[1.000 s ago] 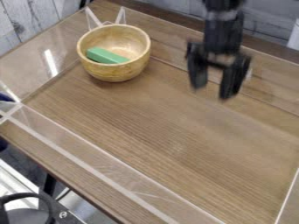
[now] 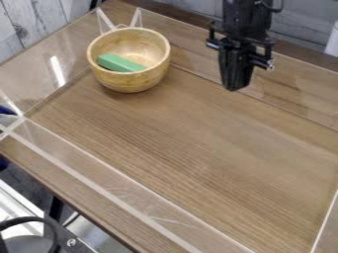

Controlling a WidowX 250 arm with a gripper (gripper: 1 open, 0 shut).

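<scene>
My gripper (image 2: 238,73) hangs over the back middle of the wooden table, its black body reaching in from the top edge, shut, with nothing visible between its fingers. To its left sits a light wooden bowl (image 2: 145,49) holding a green block (image 2: 119,63), which lies tilted against the inside. The gripper is apart from the bowl.
The wooden table (image 2: 185,158) is bare across the middle and front. A clear plastic barrier runs along its left side. A black cable (image 2: 27,222) loops at the lower left corner. Something white with two points stands behind the bowl.
The gripper has shifted slightly and looks narrower than about a second ago. The bowl and green block have stayed in place.
</scene>
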